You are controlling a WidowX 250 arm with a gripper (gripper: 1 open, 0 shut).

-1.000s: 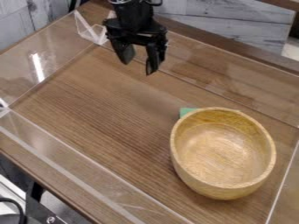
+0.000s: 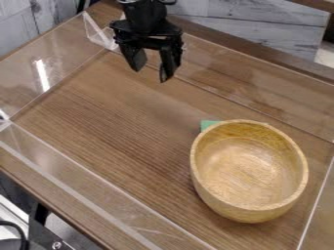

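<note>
My black gripper [image 2: 151, 61] hangs at the top middle of the camera view, over the back of the wooden surface, its two fingers apart with nothing visible between them. A large beige bowl [image 2: 247, 203] sits at the lower right. A small green object [image 2: 208, 125] lies just behind the bowl, partly hidden by its rim.
The middle and left of the wooden surface [image 2: 104, 146] are clear. A pale grey board [image 2: 261, 29] runs along the back. Clear plastic shows at the left edge and near the upper left, and dark cables lie at the lower left corner.
My gripper has shifted very slightly over the last second. The bowl and the green object are unmoved.
</note>
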